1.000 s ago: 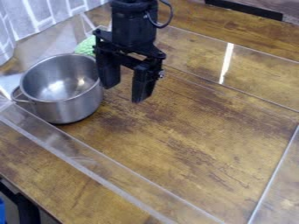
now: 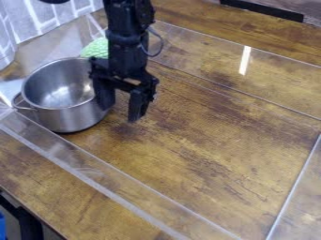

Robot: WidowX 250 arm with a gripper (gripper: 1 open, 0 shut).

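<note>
The black gripper (image 2: 126, 95) hangs over the wooden table just right of a steel pot (image 2: 66, 92), its two fingers spread apart and one close to the pot's right rim. I see nothing held between the fingers. Whether that finger touches the rim I cannot tell. A green item (image 2: 94, 49) lies behind the pot, partly hidden by the arm.
The table (image 2: 213, 141) is bare to the right and in front. Clear strips or panel edges run along the table's front left and right side. A light, crumpled surface stands at the back left.
The gripper has moved down and a little left. The pot appears to stay about where it was.
</note>
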